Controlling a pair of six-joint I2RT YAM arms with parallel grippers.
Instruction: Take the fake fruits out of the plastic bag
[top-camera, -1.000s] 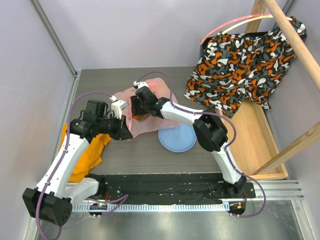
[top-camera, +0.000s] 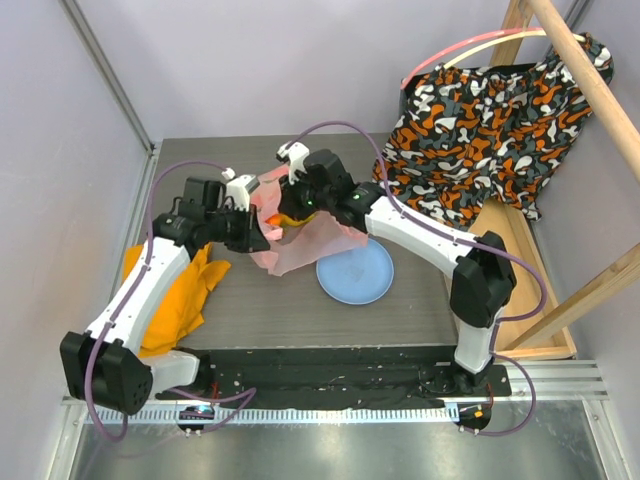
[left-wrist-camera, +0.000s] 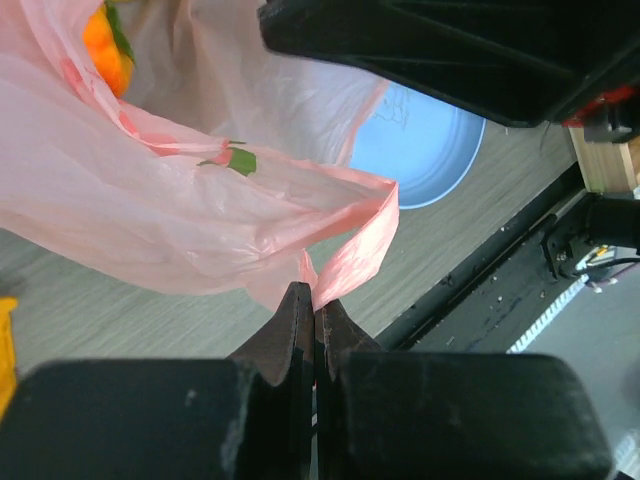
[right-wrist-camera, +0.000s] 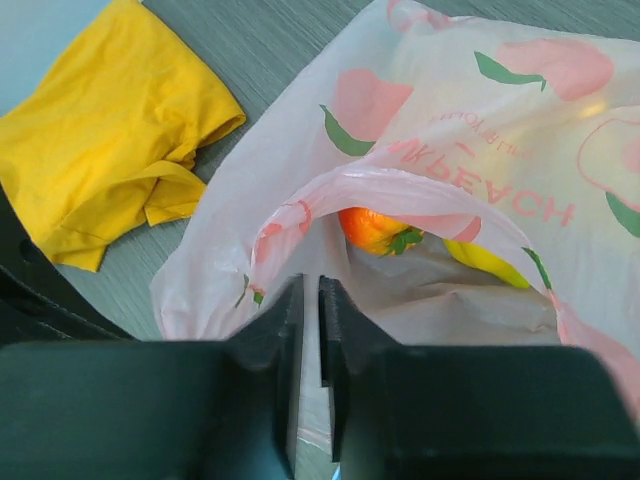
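The pink-white plastic bag (top-camera: 315, 243) lies with its mouth towards the right. My left gripper is shut on the bag's rim (left-wrist-camera: 362, 245), a thin fold pinched at its fingertips. An orange fruit (right-wrist-camera: 372, 230) with a green top is inside the bag, beside a yellow fruit (right-wrist-camera: 485, 262); the bag partly covers both. Over the bag's mouth, my right gripper stands slightly open, a narrow gap between its fingers and nothing held there. In the left wrist view the orange fruit (left-wrist-camera: 108, 50) is half hidden by the film.
A blue plate (top-camera: 356, 278) rests empty just right of the bag. Yellow cloth (top-camera: 182, 305) lies at the left edge. A wooden frame with a patterned fabric basket (top-camera: 480, 130) stands at the right. Bare table shows in front of the bag.
My right gripper has risen and shifted slightly right over the bag's mouth. Its fingers closed without getting hold of the orange fruit, which is still inside the bag. The left arm has moved a little to the right, and the bag has shifted and changed shape.
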